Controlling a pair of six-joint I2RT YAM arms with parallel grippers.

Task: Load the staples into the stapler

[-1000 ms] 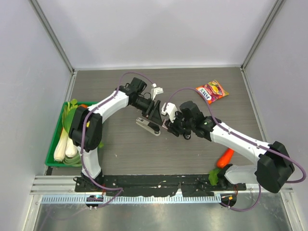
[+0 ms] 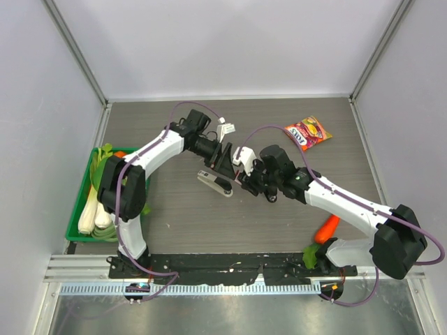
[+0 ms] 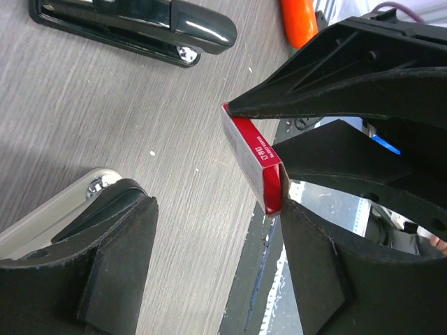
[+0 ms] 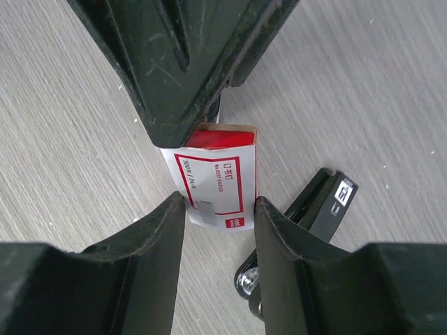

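Observation:
A small white-and-red staple box (image 3: pixel 250 150) is pinched between the fingertips of my right gripper, held above the table. My left gripper is partly open around the box's other end. One of its fingers (image 3: pixel 314 258) reaches close to the box's lower end, while the other stands well apart. In the right wrist view a left finger (image 4: pixel 181 70) overlaps the top of the box (image 4: pixel 216 185); whether they touch, I cannot tell. Below, on the table, lies a black stapler (image 3: pixel 140 24), mostly hidden in the top view. The box's contents are out of sight.
A silver-and-black tool (image 2: pixel 213 183), perhaps another stapler, lies under the left gripper. A green basket (image 2: pixel 72 223) of vegetables stands on the left. At right are a snack bag (image 2: pixel 307 132) and a carrot (image 2: pixel 326 229). The front middle table is clear.
My left gripper and forearm have shifted slightly left and toward the back. The right arm looks unmoved, still with the box. The things on the table have stayed put.

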